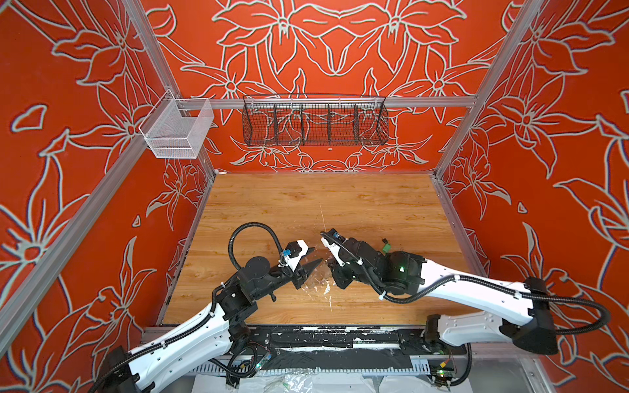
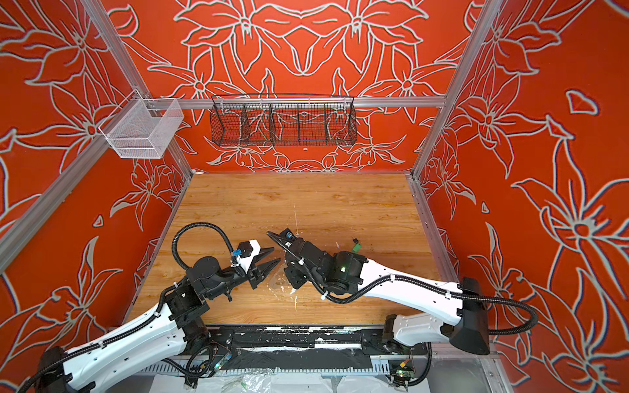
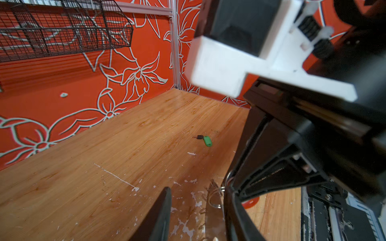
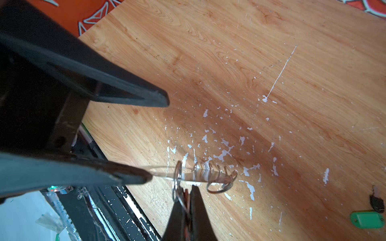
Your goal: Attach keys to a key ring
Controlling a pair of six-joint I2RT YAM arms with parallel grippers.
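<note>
My left gripper point(image 1: 313, 254) stands open beside my right gripper, its lower finger close to the metal rings in the right wrist view. My right gripper is shut, a thin metal ring point(image 4: 177, 180) at its fingertips. More linked rings point(image 4: 219, 180) extend sideways from it over the table, close to my left gripper's lower finger. A key with a black head point(image 4: 376, 202) and a green tag point(image 4: 365, 219) lie on the table behind the right arm.
A black wire basket point(image 1: 314, 124) hangs on the back wall and a white basket point(image 1: 175, 131) at the back left. The rear of the wooden table point(image 1: 314, 190) is clear; the two arms occupy the front middle.
</note>
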